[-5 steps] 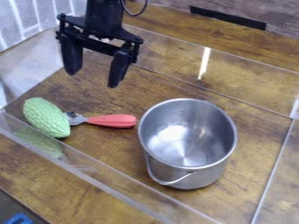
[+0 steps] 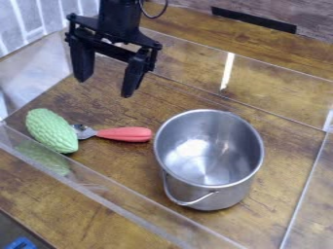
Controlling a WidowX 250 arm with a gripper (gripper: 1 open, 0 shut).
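My gripper (image 2: 107, 76) hangs over the upper left of the wooden table, fingers apart and pointing down, with nothing seen between them. Below it lie a green bumpy vegetable (image 2: 51, 130) and a red-handled utensil (image 2: 121, 134) with a metal head, partly hidden by the vegetable. A steel pot (image 2: 209, 178) with a wire handle stands at the lower right, empty.
Clear plastic walls edge the work area at the left, front and right. The wooden table (image 2: 240, 83) is bare behind the pot. A small blue object (image 2: 16, 241) is at the bottom left corner.
My gripper has shifted very slightly over the last second. The objects on the table have not moved.
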